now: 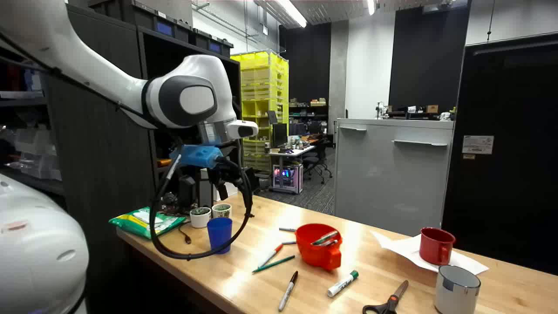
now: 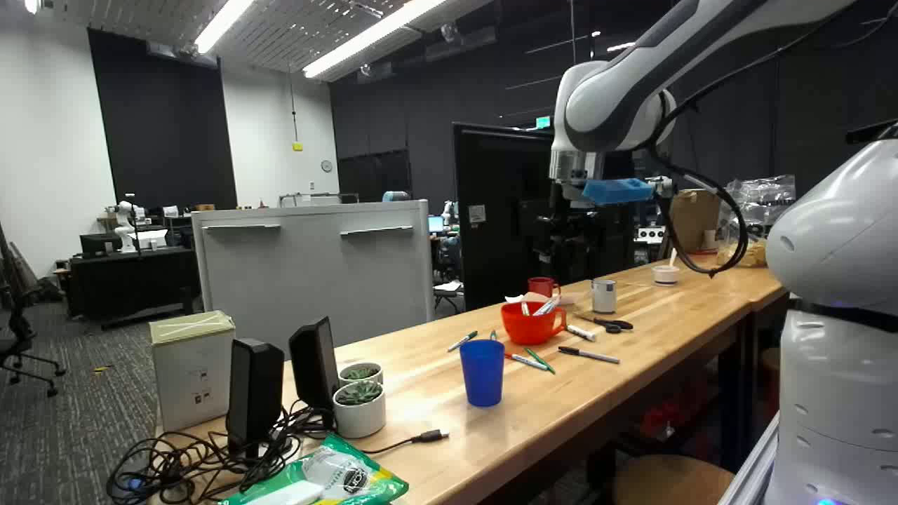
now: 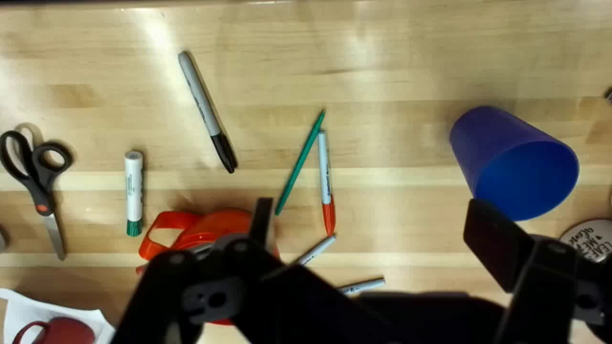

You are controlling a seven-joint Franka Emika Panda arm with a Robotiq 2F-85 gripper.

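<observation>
My gripper hangs well above the table, open wide, its fingers apart with nothing between them. Under it lie a green pencil [image 3: 299, 163], a red-capped marker [image 3: 325, 177] and other pens. An orange-red mug [image 1: 316, 251] stands on the table holding a few markers; in the wrist view the left finger partly covers it. A blue cup [image 3: 493, 143] stands upright near the right finger in that view. Apart from these lie a black-capped marker [image 3: 202, 100] and a white marker with a green cap [image 3: 134, 192].
Scissors [image 3: 37, 177], a grey mug [image 1: 457, 290] and a dark red mug [image 1: 437, 246] on paper occupy one side. Potted plants [image 2: 359, 408], speakers [image 2: 255, 391], tangled cables and a green bag [image 2: 337, 475] crowd the other end. Bare wood runs along the near table edge.
</observation>
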